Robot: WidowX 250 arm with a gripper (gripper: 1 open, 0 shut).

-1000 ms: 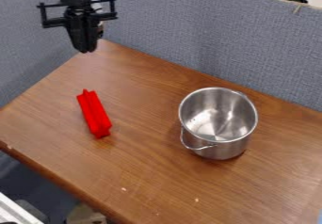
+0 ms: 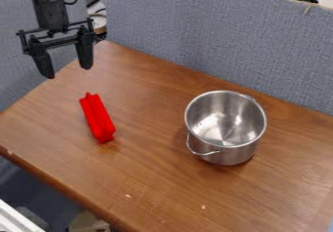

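Note:
My black gripper (image 2: 65, 60) hangs in the upper left of the view, above the table's far left corner, open with nothing between its fingers. Below it and a little to the right, a red elongated object (image 2: 96, 117) lies on the wooden table (image 2: 156, 187). A steel pot (image 2: 227, 129) with a wire handle stands upright on the right half of the table. Its visible interior looks empty.
Grey padded walls (image 2: 221, 31) border the table at the back and left. The middle and front of the table are clear. Some clutter shows beyond the near left edge.
The gripper has moved left and down from the top of the back corner. The red object and the pot have not moved.

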